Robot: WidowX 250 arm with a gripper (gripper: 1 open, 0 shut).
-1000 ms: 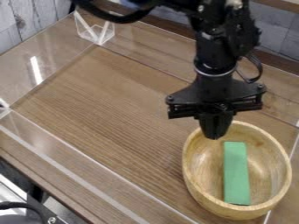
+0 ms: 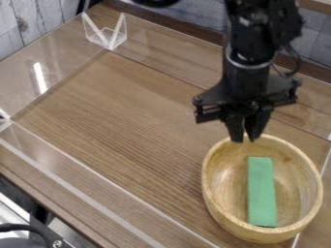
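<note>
My black gripper [image 2: 243, 118] hangs over the back rim of a pale wooden bowl [image 2: 220, 199] at the right of the table, its fingers spread apart with nothing seen between them. A green block [image 2: 261, 192] lies lengthwise inside the bowl, below the gripper.
The wooden table [image 2: 104, 126] is mostly clear across its middle and left. A clear acrylic holder [image 2: 106, 31] stands at the back left, and a dark coiled cable or object [image 2: 26, 232] is at the front left corner.
The gripper has risen slightly and moved back, away from the green block. The bowl and block have not moved.
</note>
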